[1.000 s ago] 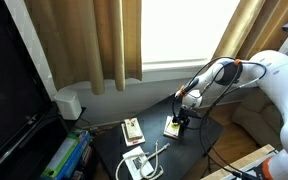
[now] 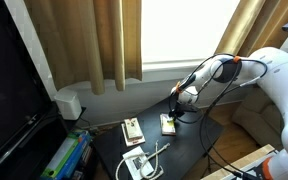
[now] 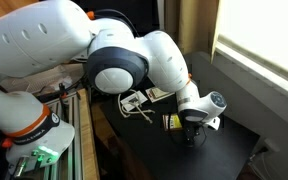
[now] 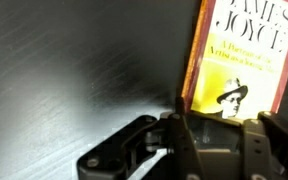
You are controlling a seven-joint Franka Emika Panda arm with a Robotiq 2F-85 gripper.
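A paperback with a yellow and white cover reading "James Joyce" [image 4: 246,60] lies on the dark table, its near edge beside my gripper. The fingers [image 4: 181,130] are at the book's bottom edge, and the gripper is shut; whether a thin edge of the book sits between them is hard to see. In exterior view 1 the same book [image 2: 168,125] lies just left of the gripper [image 2: 175,119]. From the other side, the arm's wrist partly covers the book [image 3: 172,121], with the gripper [image 3: 191,138] low over the table.
A second book [image 2: 133,131] lies to the left in exterior view 1. Near it are a white device [image 2: 137,164] and a looped pale cable [image 2: 156,160]. Curtains and a window stand behind the table. Dark tabletop [image 3: 149,150] is bare in front of the gripper.
The James Joyce book and my gripper have both shifted slightly toward the window side and to the left in exterior view 1. The other book and the cable have stayed put.
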